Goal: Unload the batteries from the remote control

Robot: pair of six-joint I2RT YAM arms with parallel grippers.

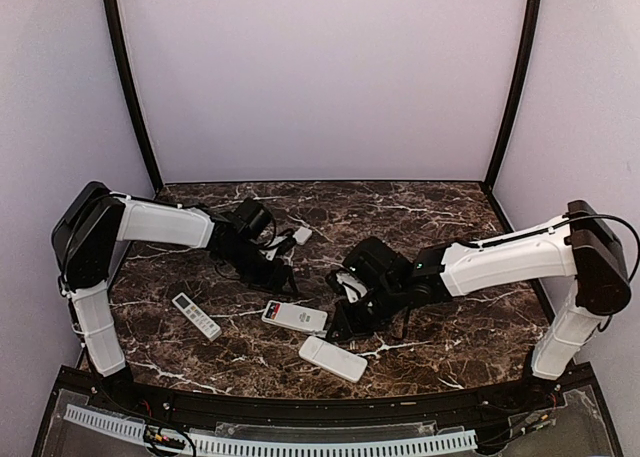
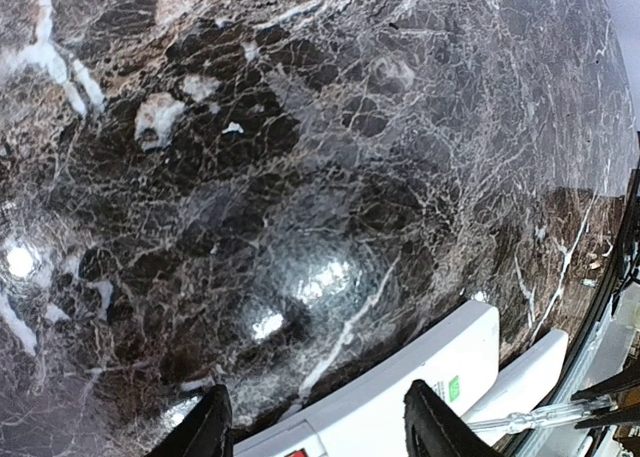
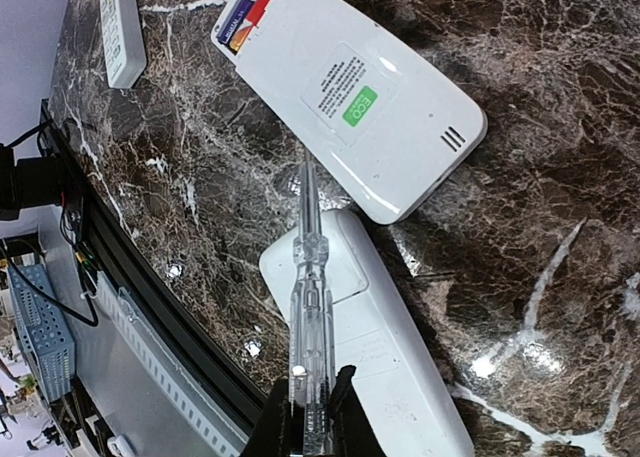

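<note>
A white remote (image 1: 294,316) lies back-up at the centre, its battery end showing red and blue cells (image 3: 246,12) in the right wrist view. My right gripper is shut on a clear screwdriver (image 3: 309,327), whose tip reaches the long side of that remote. A second white remote (image 1: 332,359) lies beneath the screwdriver, nearer the front. My left gripper hovers above and behind the battery end, its fingers apart with nothing seen between them.
Another remote (image 1: 196,316) lies face-up at the left. A small white item (image 1: 302,235) sits behind the left gripper. The front rail (image 3: 160,307) borders the marble table; its back and right are clear.
</note>
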